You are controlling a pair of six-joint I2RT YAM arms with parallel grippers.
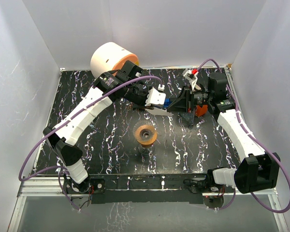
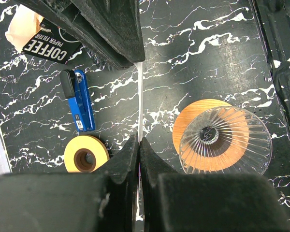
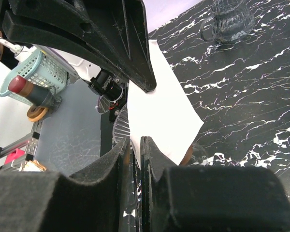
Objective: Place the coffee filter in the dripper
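The white paper filter (image 1: 157,111) hangs in the air behind the clear ribbed dripper (image 1: 145,134). In the left wrist view the filter (image 2: 140,101) is seen edge-on as a thin line, with my left gripper shut on it. The right wrist view shows the filter's flat side (image 3: 159,116), pinched near its top by the left fingers (image 3: 147,82). My right gripper is slightly open at the filter's opposite edge, part of the paper showing through the narrow gap. Whether its fingers touch the paper, I cannot tell. The dripper (image 2: 227,140) is empty, above a wooden ring.
A blue stapler (image 2: 82,101), a yellow tape roll (image 2: 86,153) and a pack of coffee filter papers (image 2: 43,41) lie on the black marbled table. A glass mug (image 3: 229,21) stands farther off. The table's front area around the dripper is clear.
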